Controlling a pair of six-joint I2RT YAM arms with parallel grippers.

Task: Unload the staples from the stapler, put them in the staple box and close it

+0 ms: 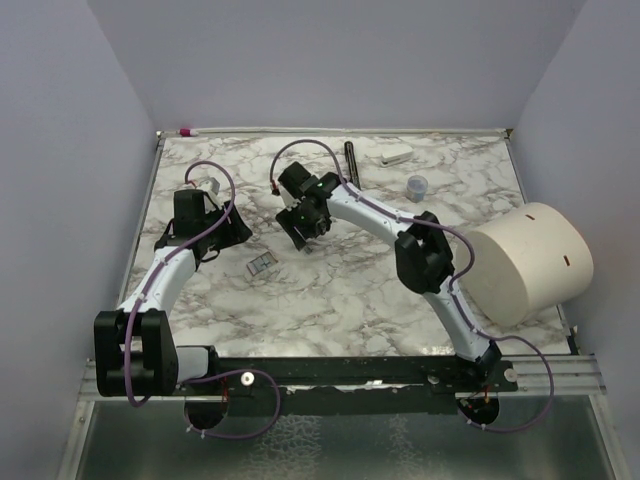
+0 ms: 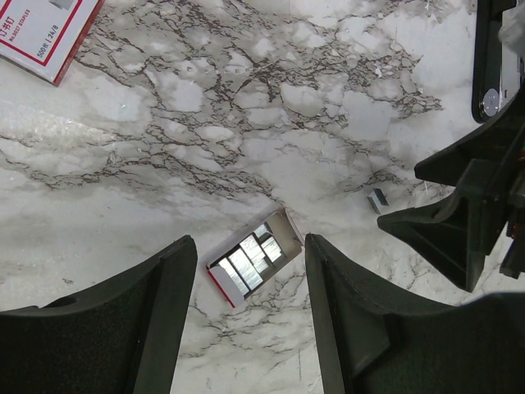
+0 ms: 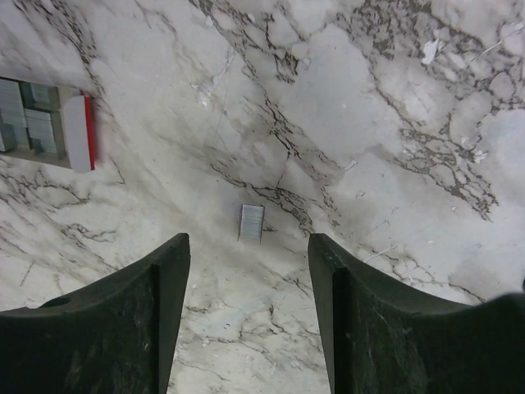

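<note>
A small strip of staples (image 3: pixel 251 223) lies loose on the marble table, between and below the open fingers of my right gripper. To its left sits an open staple box with several blocks of staples inside, also at the edge of the right wrist view. My left gripper hangs over the left side of the table, fingers apart with the open staple box visible between them on the table below. The black stapler (image 1: pixel 351 163) lies at the back centre, partly cut off in the left wrist view.
A red-and-white staple carton (image 2: pixel 41 33) lies at the back left. A white block (image 1: pixel 397 156) and a clear cup (image 1: pixel 418 187) stand at the back right, a large cream cylinder (image 1: pixel 530 262) at the right. The front of the table is clear.
</note>
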